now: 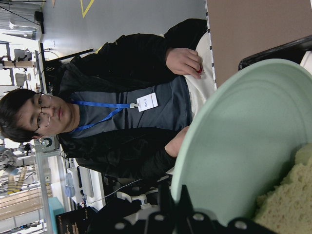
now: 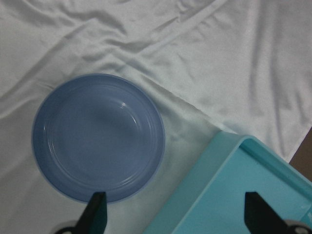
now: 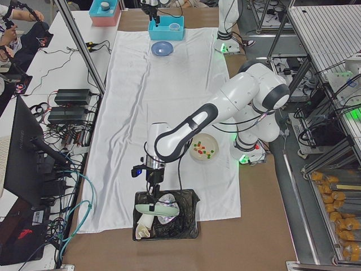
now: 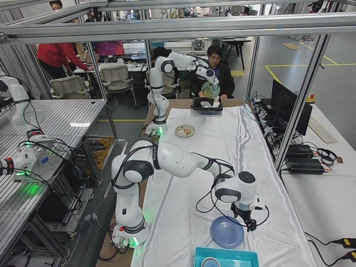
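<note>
My left gripper (image 3: 151, 200) is shut on a pale green plate (image 1: 234, 126) with a piece of bread (image 1: 287, 200) on it, tilted above the black lined bin (image 3: 180, 226), which holds a foil ball and white items. My right gripper stands open over a blue plate (image 2: 97, 136) and the edge of a turquoise bin (image 2: 190, 190); nothing shows between its fingers. A small cup (image 4: 211, 263) sits in the turquoise bin.
A cream plate (image 3: 203, 147) with small coloured pieces lies beside the left arm. The middle of the white cloth is clear. A person sits beyond the black bin.
</note>
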